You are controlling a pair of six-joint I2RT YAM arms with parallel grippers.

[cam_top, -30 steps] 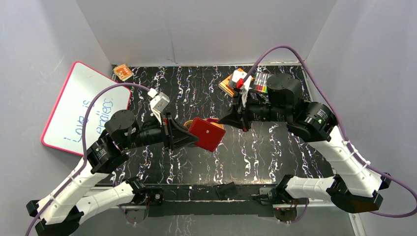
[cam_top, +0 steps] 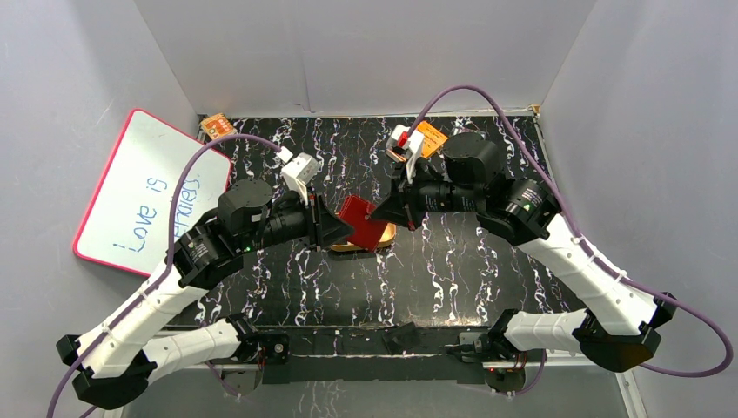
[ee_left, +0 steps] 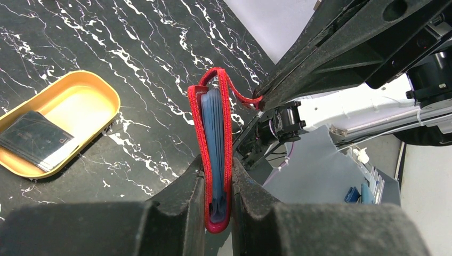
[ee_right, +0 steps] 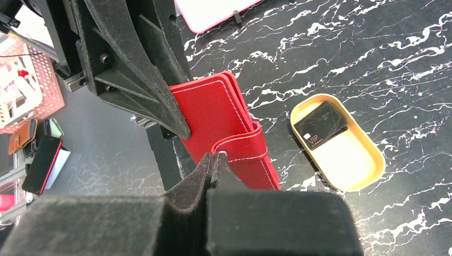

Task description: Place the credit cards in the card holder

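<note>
The red card holder (cam_top: 362, 223) is held upright above the table, its edge and bluish inner sleeves (ee_left: 214, 144) facing the left wrist camera. My left gripper (cam_top: 345, 230) is shut on one end of it. From the other side, my right gripper has its fingertips together at the snap end of the closing strap (ee_right: 242, 145). In the left wrist view the strap stands out from the holder and ends at the right fingertips. A black card marked VIP (ee_right: 321, 125) lies in the yellow tray (ee_right: 368, 178); whether others lie under it is unclear.
Below the grippers, the tray is mostly covered in the top view. A whiteboard (cam_top: 144, 205) leans at the left, an orange box (cam_top: 218, 126) sits back left, and an orange item (cam_top: 432, 137) lies behind the right gripper. The front of the marbled table (cam_top: 418, 296) is clear.
My right gripper has moved left onto the holder's strap, now covering the snap. The left gripper and the holder have shifted slightly toward the back, and the holder has turned.
</note>
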